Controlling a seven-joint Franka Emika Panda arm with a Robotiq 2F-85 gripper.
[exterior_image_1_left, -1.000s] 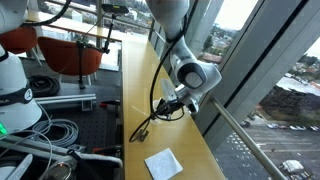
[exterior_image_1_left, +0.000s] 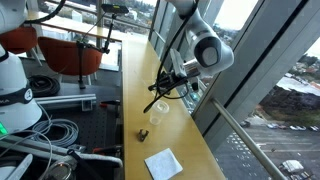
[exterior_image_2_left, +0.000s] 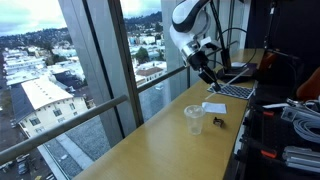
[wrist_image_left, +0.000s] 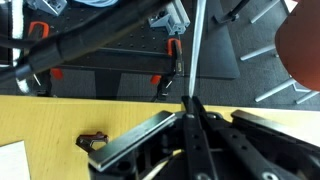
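My gripper is shut above the table, its dark fingers reaching up from the bottom of the wrist view. A thin pale rod (wrist_image_left: 196, 50) runs from the top of that view down to the fingertips; I cannot tell whether it is between them or beyond them. In exterior view 2 the gripper (exterior_image_2_left: 211, 76) hangs higher than a clear cup (exterior_image_2_left: 194, 122), apart from it. The cup (exterior_image_1_left: 160, 113) stands upright on the table. Close by lies a small dark brown object (exterior_image_1_left: 143, 135), also seen as a brown object (wrist_image_left: 92, 141) at lower left in the wrist view.
A white sheet of paper (exterior_image_1_left: 163, 165) lies flat on the wooden table (exterior_image_2_left: 130, 155). The window side is bounded by a metal rail (exterior_image_2_left: 75, 125). Cables and the black base (wrist_image_left: 110, 50) adjoin the other edge. Much of the table is bare. A red-brown chair (wrist_image_left: 300, 45) stands beyond it.
The arm has risen and drawn back from the cup, toward the far end of the table in exterior view 1. The cup is now in clearer view. The brown object and the paper have stayed put.
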